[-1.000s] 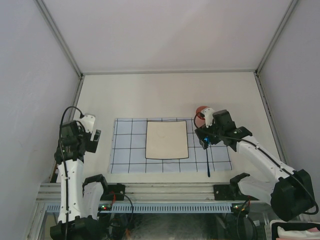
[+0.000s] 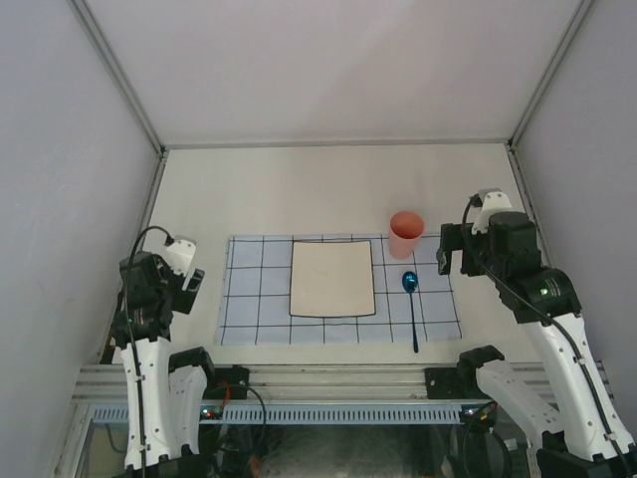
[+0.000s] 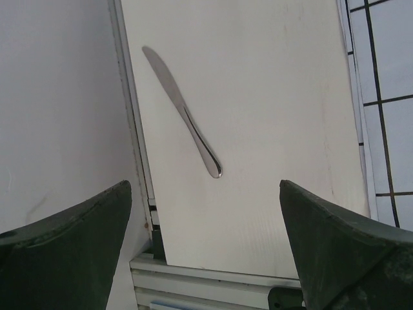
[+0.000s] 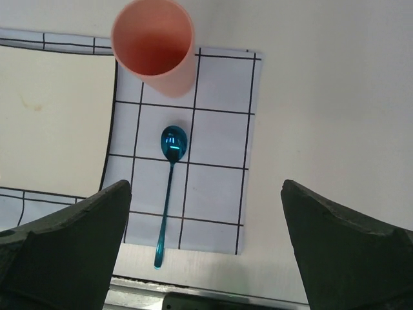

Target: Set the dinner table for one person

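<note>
A cream square plate [image 2: 331,279] lies in the middle of the white checked mat [image 2: 259,284]. To its right the blue spoon [image 4: 174,143] rests bowl-up on the mat, its handle end past the front edge. The pink cup [image 2: 406,235] stands upright at the mat's back right. On bare table left of the mat, a silver knife [image 3: 184,110] shows in the left wrist view; in the top view the left arm hides it. Above that area my left gripper is open and empty. My right gripper is open and empty, right of the cup and spoon.
Walls close in the table on the left, right and back. The table [image 2: 289,189] behind the mat is clear, as is the strip to its right. A metal rail [image 2: 328,386] runs along the front edge.
My right gripper has risen from over the spoon and moved right and back, clear of spoon and cup. The spoon now lies fully uncovered. The left arm has shifted only slightly.
</note>
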